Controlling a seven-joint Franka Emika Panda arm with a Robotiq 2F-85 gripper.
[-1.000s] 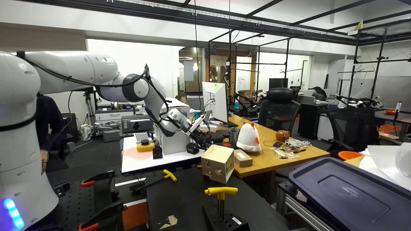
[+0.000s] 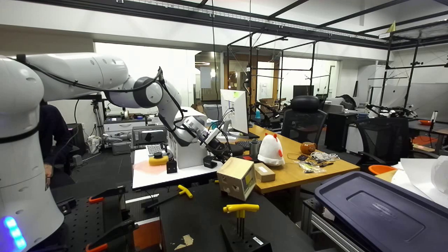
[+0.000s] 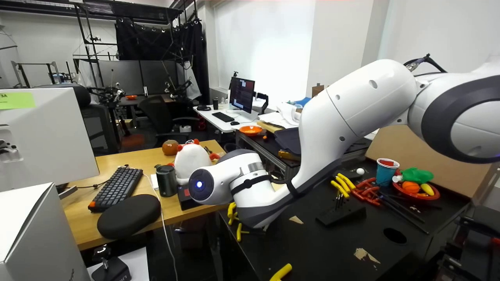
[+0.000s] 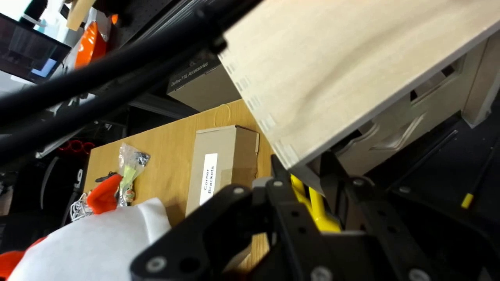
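A pale wooden box [image 2: 236, 178] with shaped cut-outs hangs tilted over the far part of the black table, its lower part near or at the surface; whether it touches, I cannot tell. My gripper is shut on a wall of this box at one corner, as the wrist view shows. The smooth wooden panel [image 4: 347, 65] fills the upper right there, and the cut-out side faces down and right. In exterior view 1 the gripper reaches the box from behind, so its fingers are hidden. In exterior view 2 the arm covers box and gripper.
A cardboard box [image 2: 265, 172] and a white plush [image 2: 271, 149] stand on the wooden desk close beside the wooden box. A yellow-handled tool set [image 2: 240, 208] stands in front of it. Another yellow handle [image 2: 185, 191] lies left. Bare black table [image 2: 191, 218] shows front left.
The wooden box has turned and tilted in my grip, shifting slightly left, and more of its right-hand side shows in exterior view 1. The arm has moved only a little.
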